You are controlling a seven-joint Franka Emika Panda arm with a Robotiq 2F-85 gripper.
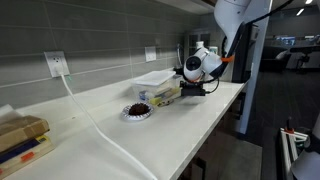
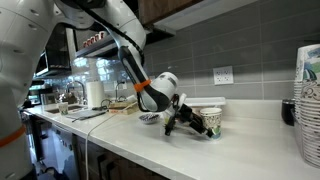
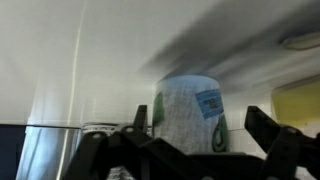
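Note:
My gripper stands open, its two dark fingers point(image 3: 265, 130) apart at the bottom of the wrist view. Between and just beyond them shows a pale, greenish-white container point(image 3: 188, 104) with a blue label point(image 3: 209, 103). No contact with either finger is clear. From the second exterior view, the gripper point(image 2: 189, 127) points sideways, to the right, low over the counter, at the pale container point(image 2: 211, 114). In the first exterior view, the gripper point(image 1: 192, 92) is at the counter's far end, where the container cannot be made out.
A lidded clear box point(image 1: 154, 82) and yellow items point(image 1: 165, 98) stand beside the gripper along the wall. Nearer lies a plate with dark contents point(image 1: 137, 111). Stacked cups point(image 2: 309, 85) rise at the right. The near counter point(image 1: 110, 155) is mostly clear.

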